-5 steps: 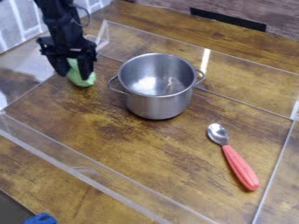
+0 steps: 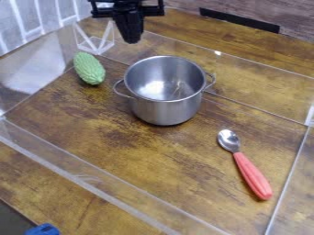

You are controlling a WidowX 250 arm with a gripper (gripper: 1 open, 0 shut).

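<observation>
My gripper (image 2: 128, 32) is high at the top edge, left of centre, dark and mostly cropped by the frame; whether it is open or shut is hard to see. Below it and to the left, a green textured corn-like object (image 2: 88, 68) lies on the wooden table, apart from the gripper. A steel pot (image 2: 166, 107) with two handles stands at the centre, empty inside as far as shows.
A red-handled spoon (image 2: 251, 174) lies at the lower right. A blue object (image 2: 43, 229) shows at the bottom left corner. Clear panels edge the table (image 2: 135, 165); its front middle is bare.
My gripper has risen up and right, away from the green object, which now lies fully visible where the gripper was. The pot and spoon are unmoved.
</observation>
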